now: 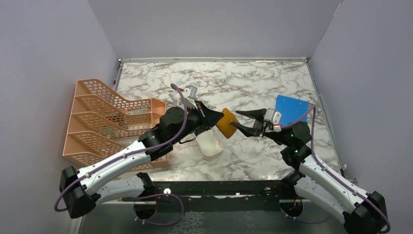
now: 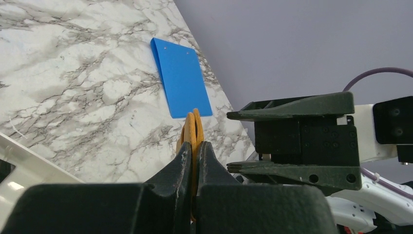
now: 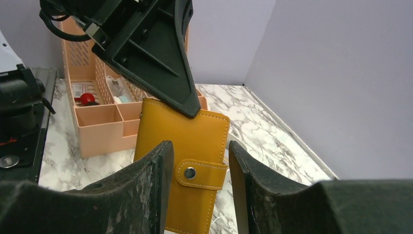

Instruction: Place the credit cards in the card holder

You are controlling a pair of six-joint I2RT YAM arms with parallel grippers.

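Observation:
A yellow-brown leather card holder [image 3: 195,141] with a snapped strap hangs above the table, my left gripper [image 1: 221,115] shut on its edge. In the left wrist view the holder [image 2: 193,129] appears edge-on between the fingers. Facing it from the right is my right gripper [image 1: 239,119], its fingers apart. In the right wrist view the strap and its metal snap lie in front of the gap between the right fingers; the strap's free end is close to the finger on the left. Whether either finger touches it I cannot tell. No credit cards can be made out.
A white tray [image 1: 210,152] lies below the left gripper. The peach, perforated organizer [image 1: 78,122] fills the left side, with small items in it. A blue folder [image 1: 291,108] lies at the right, behind the right gripper. The table's back half is mostly clear.

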